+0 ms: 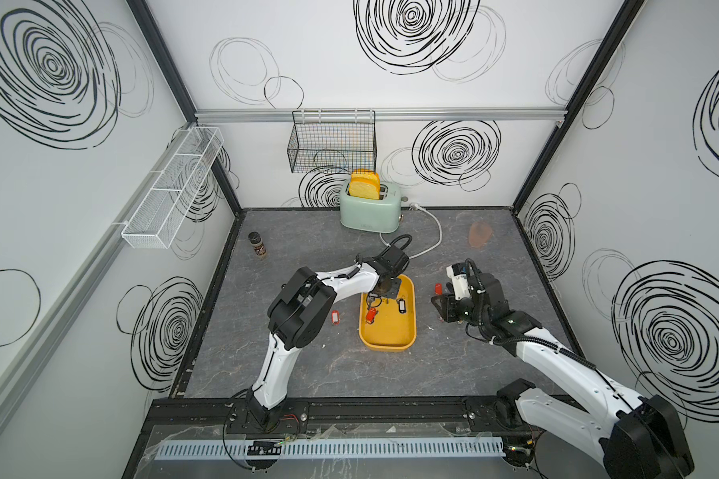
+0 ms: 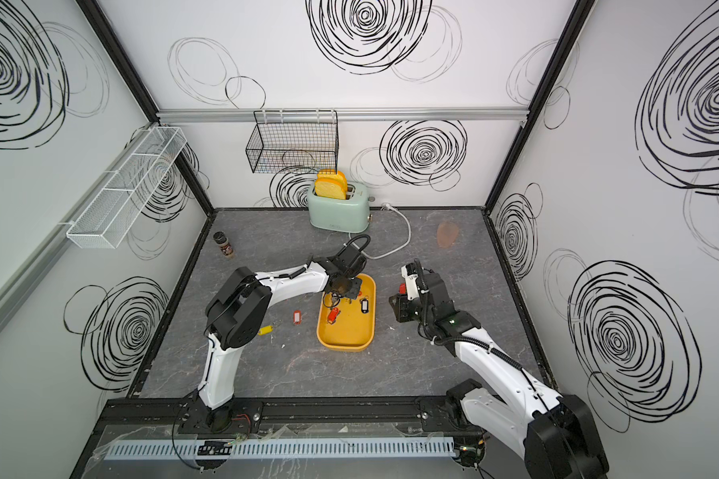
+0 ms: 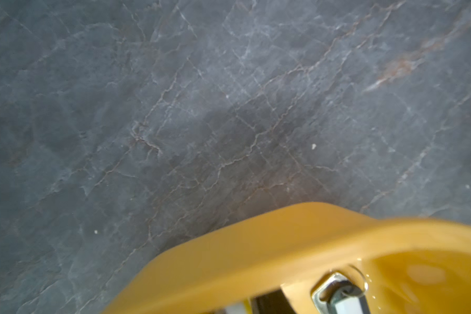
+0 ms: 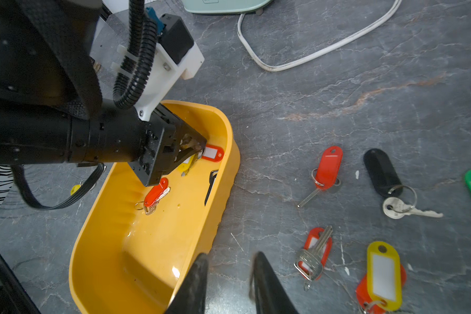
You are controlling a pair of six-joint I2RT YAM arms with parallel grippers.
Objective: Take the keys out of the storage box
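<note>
The yellow storage box [image 1: 388, 348] holds several keys with tags. My left gripper [image 1: 388, 292] reaches down into its far end. In the right wrist view a red tag [image 4: 213, 152] and a yellow tag [image 4: 185, 164] lie close by its fingertips; its finger gap is hard to make out. Nearer the middle of the box is a red-tagged key [image 4: 156, 193], with a black-tagged key [image 4: 211, 186] along the right wall. The left wrist view shows mainly table, plus a key [image 3: 345, 299] behind the box rim. My right gripper is open and empty, outside the box.
Right of the box, several tagged keys lie on the table, including a red one [image 4: 328, 168] and a black one [image 4: 381, 170]. A green toaster [image 1: 369, 210] with a white cord [image 4: 319, 52] stands behind. Another red tag [image 1: 334, 317] lies left of the box.
</note>
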